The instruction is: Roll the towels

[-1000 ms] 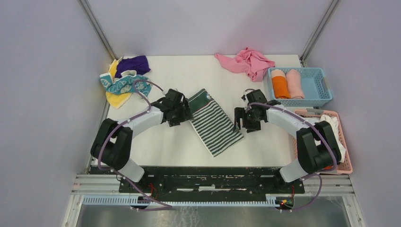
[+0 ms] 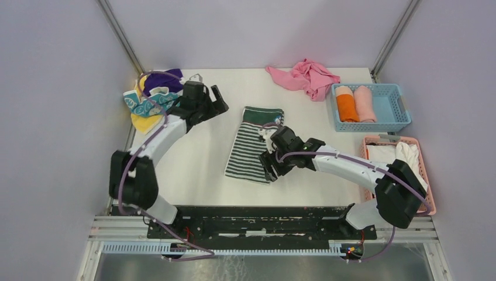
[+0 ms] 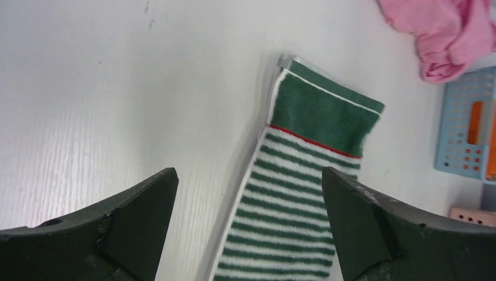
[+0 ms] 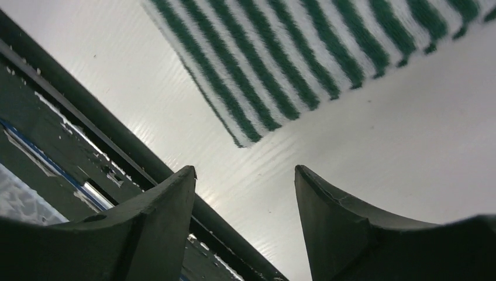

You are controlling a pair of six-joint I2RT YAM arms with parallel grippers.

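Observation:
A green and white striped towel point(image 2: 248, 155) lies flat and lengthwise at the middle of the table, its solid green end point(image 3: 321, 105) toward the back. My left gripper point(image 2: 220, 99) stands open, up and to the left of that end, with nothing between its fingers. Over the towel's front right part is my right gripper point(image 2: 270, 168). In the right wrist view its fingers point(image 4: 169, 205) are apart with only bare table between them, and the towel's striped corner point(image 4: 245, 137) lies just beyond the tips.
A pink towel point(image 2: 307, 79) is crumpled at the back. Orange point(image 2: 347, 108) and pink point(image 2: 365, 108) rolls lie in the blue basket point(image 2: 389, 126); a pink basket point(image 2: 431, 205) holds white cloth. More towels point(image 2: 153, 104) are heaped at the back left. The front left table is clear.
The towel has turned from slanting to nearly straight. My left gripper has moved away left and back from its back end. My right gripper shifted left with the near end and now stands open.

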